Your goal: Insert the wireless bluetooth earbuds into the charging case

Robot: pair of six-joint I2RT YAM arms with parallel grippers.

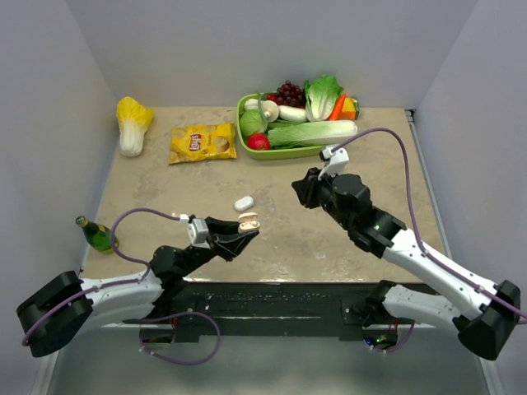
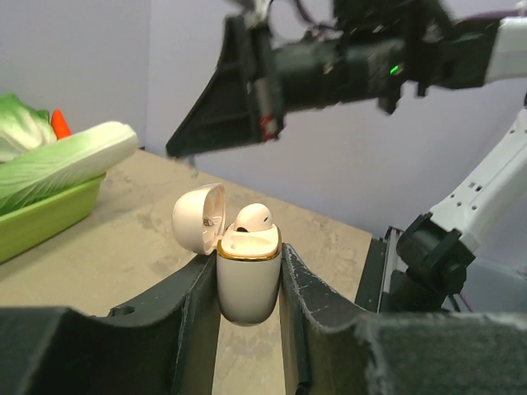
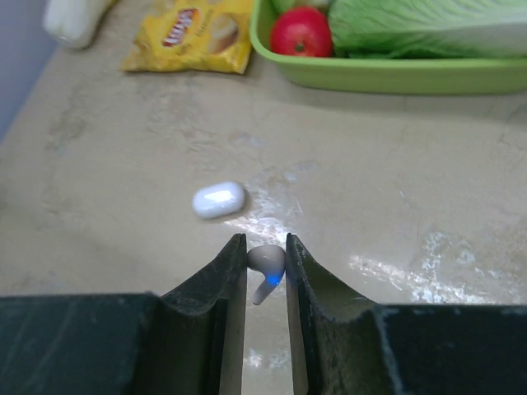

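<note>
My left gripper (image 1: 240,239) is shut on the charging case (image 2: 247,280), whose lid (image 2: 193,218) stands open; one earbud (image 2: 253,219) shows in it. My right gripper is shut on the other earbud (image 3: 264,259), raised over the table to the right of the case in the top view. A small white oval object (image 1: 244,202) lies on the table (image 1: 156,189) behind the case; its identity is unclear.
A green basket of vegetables (image 1: 296,151) stands at the back, beside a chip bag (image 1: 202,144) and a cabbage (image 1: 132,126). A bottle (image 1: 98,236) is at the left. The middle is clear but for the small white object.
</note>
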